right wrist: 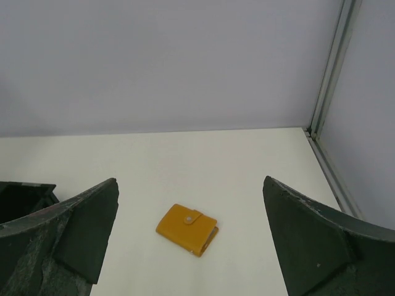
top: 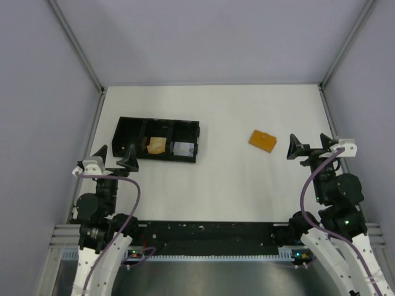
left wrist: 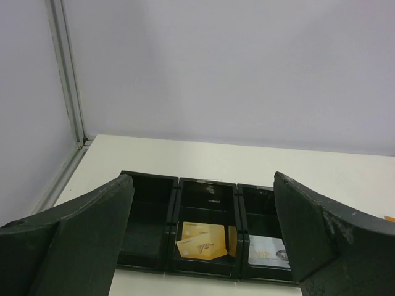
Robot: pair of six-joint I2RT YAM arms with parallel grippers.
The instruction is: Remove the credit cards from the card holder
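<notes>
An orange card holder [top: 263, 140] lies flat on the right half of the table, turned at a slant. In the right wrist view the card holder [right wrist: 186, 229] is closed, with a small tab and round snap on its far edge. Any cards inside it are hidden. My right gripper [top: 316, 149] stands open to the right of the holder, apart from it and empty. At the table's left side, my left gripper [top: 115, 161] is open too, in front of a black organizer, with nothing between its fingers.
The black organizer [top: 136, 150] at the back left has three compartments. Yellow cards [left wrist: 203, 240] lie in its middle one and a silver VIP card [left wrist: 264, 250] in its right one; the left looks empty. Between organizer and holder the white table [top: 222, 179] is clear.
</notes>
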